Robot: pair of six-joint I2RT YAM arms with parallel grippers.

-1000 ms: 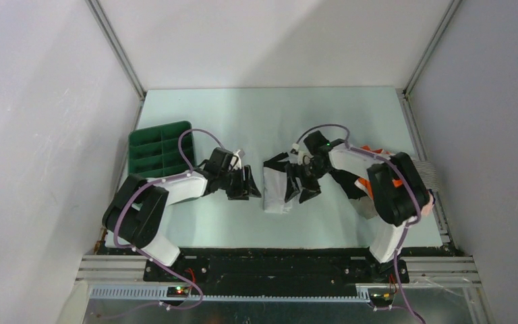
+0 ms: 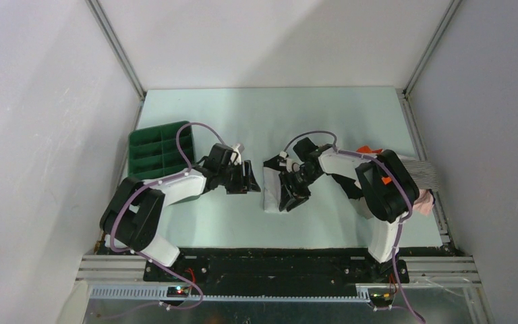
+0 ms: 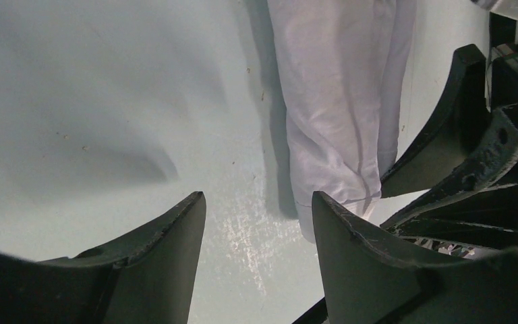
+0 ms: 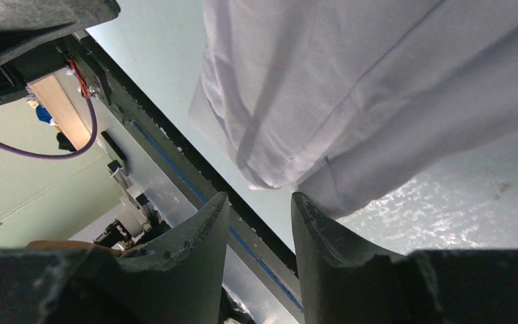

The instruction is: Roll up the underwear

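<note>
White underwear, folded into a narrow strip with a black waistband at its far end, lies on the table; its fabric [image 2: 272, 189] shows in the top view. Just left of the strip, my left gripper [image 2: 255, 192] stands part open and apart from the cloth. In the left wrist view the cloth [image 3: 330, 101] runs beyond the fingers [image 3: 182, 223], with bare table between them. My right gripper [image 2: 287, 208] is over the strip's near right part, its fingers part open. From the right wrist, the near end of the cloth [image 4: 270, 148] lies just past the fingertips, nothing gripped.
A green divided box [image 2: 158, 150] stands at the left of the table. Piled clothes, including an orange piece [image 2: 369, 150] and a grey striped one [image 2: 421, 174], lie on the right under the right arm. The table's back is clear.
My right gripper has moved left and toward the near end, over the cloth. The left gripper has shifted only slightly, and the cloth looks unmoved.
</note>
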